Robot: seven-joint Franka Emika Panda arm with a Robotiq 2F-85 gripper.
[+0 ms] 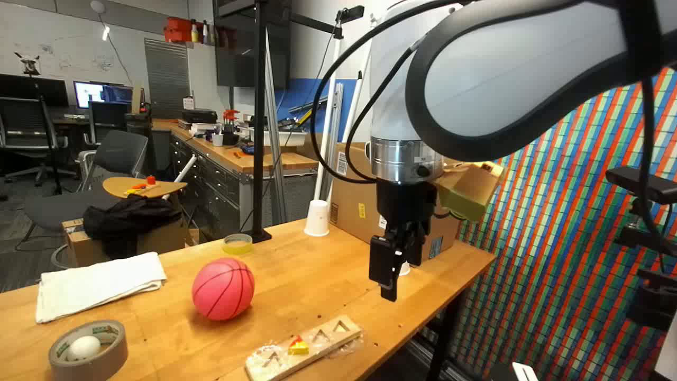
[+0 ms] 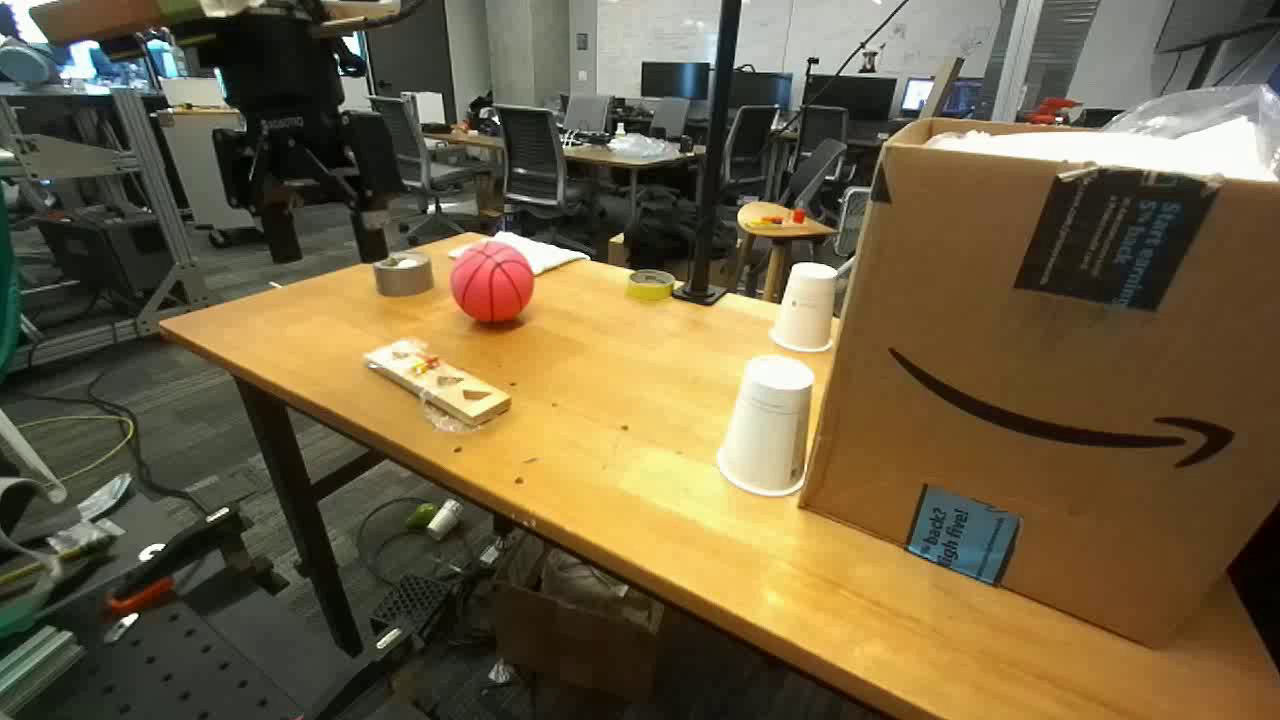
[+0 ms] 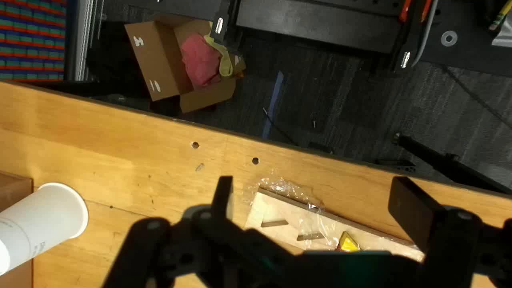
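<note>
My gripper is open, its two fingers wide apart with nothing between them. It hangs in the air above the table's front edge, clear of everything, as exterior view 2 also shows the gripper (image 2: 326,246) high up. Below it lies a pale wooden board (image 3: 269,211) with triangular slots, partly wrapped in clear plastic. A small yellow and red triangular piece (image 1: 298,346) sits in or on one slot of the board. In the wrist view, the piece (image 3: 349,243) is partly hidden by the gripper body.
A pink ball (image 1: 223,289) rests mid-table, with grey tape (image 1: 89,349) around a white ball, a folded white cloth (image 1: 101,284) and yellow tape (image 1: 237,244) around it. White cups (image 2: 768,426) stand beside a large cardboard box (image 2: 1056,360). Bare wood lies between board and cups.
</note>
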